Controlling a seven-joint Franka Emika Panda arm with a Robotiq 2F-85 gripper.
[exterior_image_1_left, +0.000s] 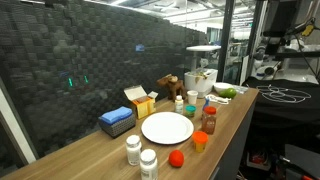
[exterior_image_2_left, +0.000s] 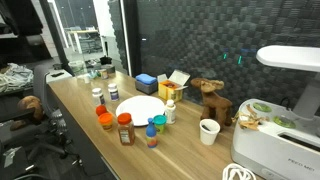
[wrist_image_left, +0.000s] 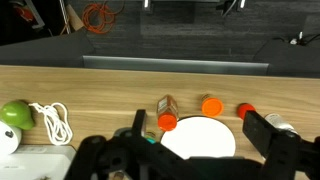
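My gripper stands open above the counter, its dark fingers (wrist_image_left: 125, 150) wide apart and nothing held between them. Beneath it, in the wrist view, lies a white plate (wrist_image_left: 205, 138), partly hidden by the gripper. By the plate are a jar with an orange-red lid (wrist_image_left: 167, 122), an orange cup (wrist_image_left: 211, 105) and a round red object (wrist_image_left: 244, 110). Two white bottles (exterior_image_1_left: 133, 150) stand at the near end in exterior view 1. A blue-topped bottle (exterior_image_2_left: 151, 135), a teal cup (exterior_image_2_left: 159, 122) and a white bottle (exterior_image_2_left: 170, 110) cluster beside the jar.
Behind the plate sit a dark basket with something blue (exterior_image_1_left: 117, 122) and an open yellow box (exterior_image_1_left: 140, 104). A brown animal figure (exterior_image_2_left: 213, 100), white mug (exterior_image_2_left: 209, 131) and white appliance (exterior_image_2_left: 280, 140) stand further along. A white cord (wrist_image_left: 55, 123) lies near a green object (wrist_image_left: 17, 113).
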